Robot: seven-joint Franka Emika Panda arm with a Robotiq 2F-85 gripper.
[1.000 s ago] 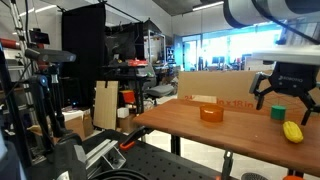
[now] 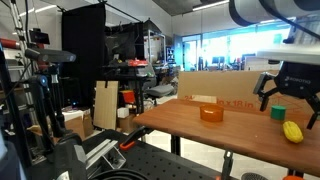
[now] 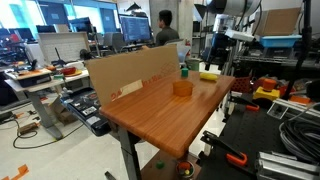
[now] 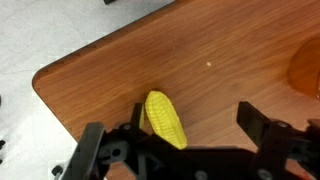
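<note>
A yellow, elongated object with a bumpy look (image 2: 292, 131) lies on the wooden table near its right end. Above it hangs my gripper (image 2: 289, 99), open, with clear space between the fingers and the table. From the wrist view, the yellow object (image 4: 165, 118) shows low in the gap of the gripper, closer to the left finger. Nothing is held. An orange bowl (image 2: 211, 113) and a green cup (image 2: 278, 112) also stand on the table.
The orange bowl (image 4: 308, 70) is cut off by the wrist view's right edge. A brown upright panel (image 3: 135, 75) runs along one side of the table (image 3: 165, 116). Bare tabletop separates the bowl from the yellow object.
My open gripper has shifted slightly to the right in exterior view 1. The yellow object, bowl and cup lie where they were.
</note>
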